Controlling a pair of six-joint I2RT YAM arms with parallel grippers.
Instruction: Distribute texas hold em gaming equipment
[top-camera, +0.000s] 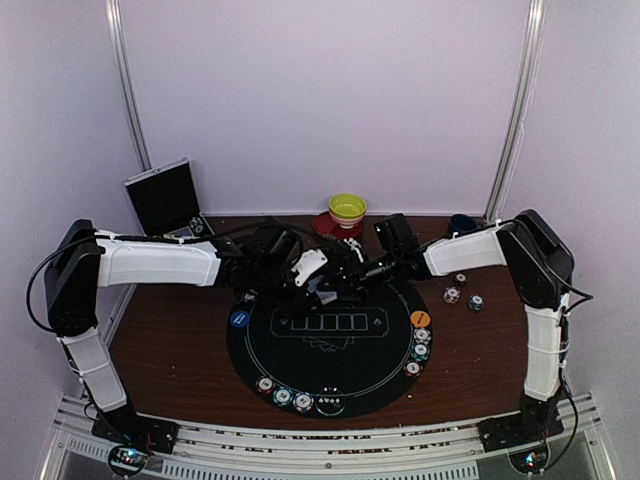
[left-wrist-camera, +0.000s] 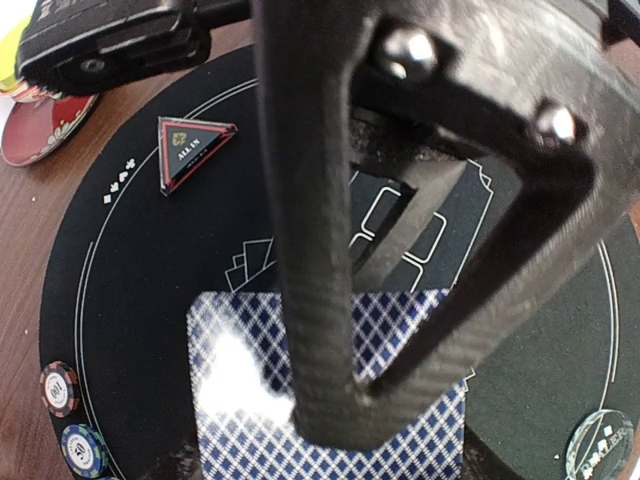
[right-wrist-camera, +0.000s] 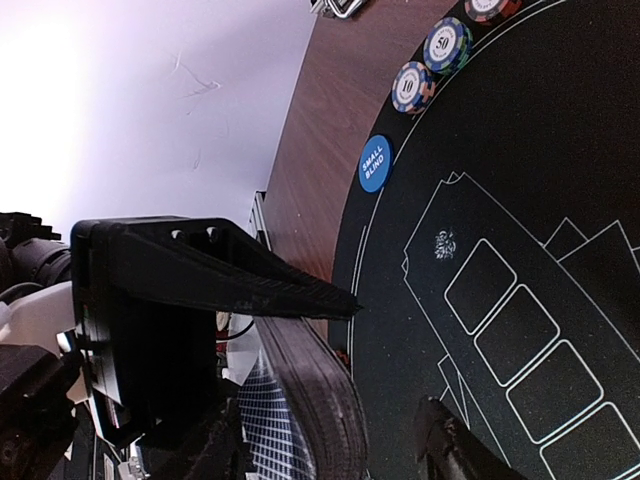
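Observation:
A deck of blue-and-white patterned cards (left-wrist-camera: 240, 350) is between the fingers of my left gripper, which press its two sides low in the left wrist view. The black frame of my right gripper (top-camera: 352, 280) crosses in front of the deck in that view. In the right wrist view, the right fingers (right-wrist-camera: 222, 452) stand wide apart, with the deck (right-wrist-camera: 268, 425) and the left gripper's black finger close by on the left. Both grippers meet above the rear of the black poker mat (top-camera: 300, 375). Their tips are partly hidden from above.
Around the mat lie the small blind button (right-wrist-camera: 376, 163), an orange button (top-camera: 420, 319), a triangular all-in marker (left-wrist-camera: 190, 150), a dealer button (left-wrist-camera: 600, 445) and several chips (top-camera: 283, 397). Bowls (top-camera: 347, 207) stand behind; an open case (top-camera: 165, 198) is back left.

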